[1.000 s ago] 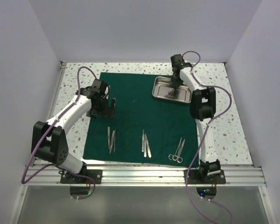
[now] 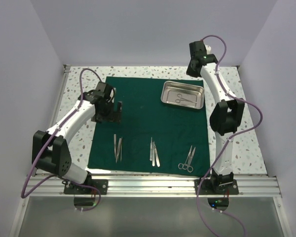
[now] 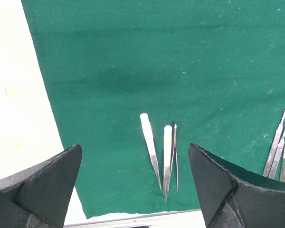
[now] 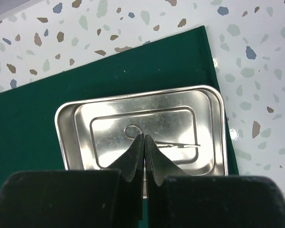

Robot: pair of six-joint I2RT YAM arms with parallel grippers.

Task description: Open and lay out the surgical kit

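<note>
A steel tray sits at the back right of the green cloth. Inside it lies a ring-handled instrument, its handle partly behind the fingertips in the right wrist view. My right gripper hovers at the tray's back edge, shut, with nothing showing between its fingers. Over the cloth's left side my left gripper is open and empty. Ahead of its fingers, the left wrist view shows several tweezers side by side. Slim handles lie front centre, and two scissor-like tools front right.
The green cloth is bare through its middle and back left. Speckled tabletop borders it on both sides. A metal rail runs along the front, and walls enclose the back and sides.
My right gripper has moved from over the tray toward the back and rightward. The ring-handled instrument, earlier upright below that gripper, now lies flat in the tray. My left arm is almost still.
</note>
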